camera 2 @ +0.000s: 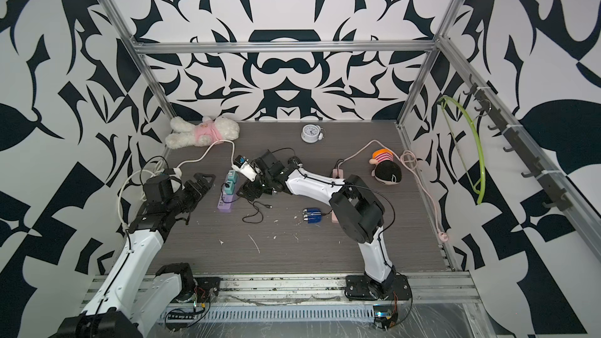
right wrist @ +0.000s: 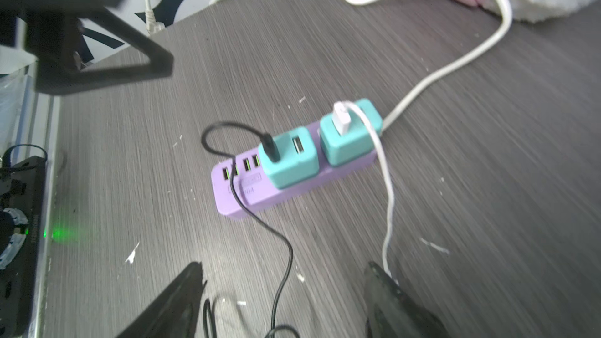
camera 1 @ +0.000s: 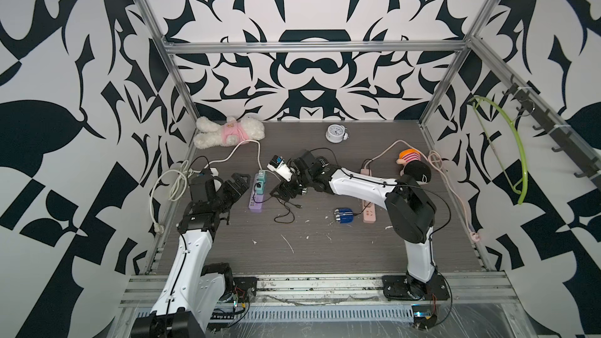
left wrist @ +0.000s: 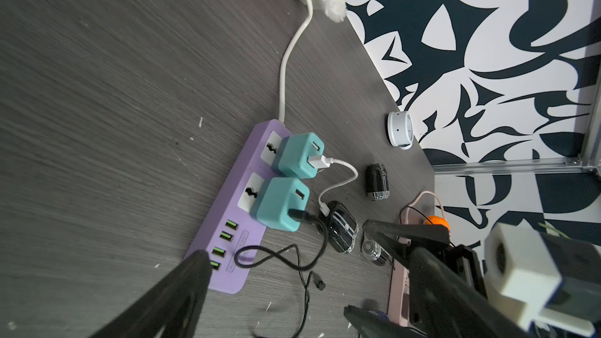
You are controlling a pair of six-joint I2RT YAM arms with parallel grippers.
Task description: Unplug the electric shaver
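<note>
A purple power strip (left wrist: 228, 238) carries two teal adapters. A white plug (left wrist: 319, 161) sits in the far adapter (left wrist: 299, 155); its short white cable runs to a black electric shaver (left wrist: 342, 228) on the table. In the near adapter (left wrist: 279, 204) is a black plug (left wrist: 300, 215), its cable curling to a loose end. My left gripper (camera 1: 239, 181) is open, left of the strip, holding nothing. My right gripper stands open right of the strip near the shaver, fingers apart and empty. In the right wrist view, its finger hides the white cable's lower end.
A blue shaver (camera 1: 343, 214) lies beside a pink power strip (camera 1: 368, 212) on the right. At the back are a white plush (camera 1: 213, 132) and a white dial (camera 1: 336, 133). The front of the table is mostly clear.
</note>
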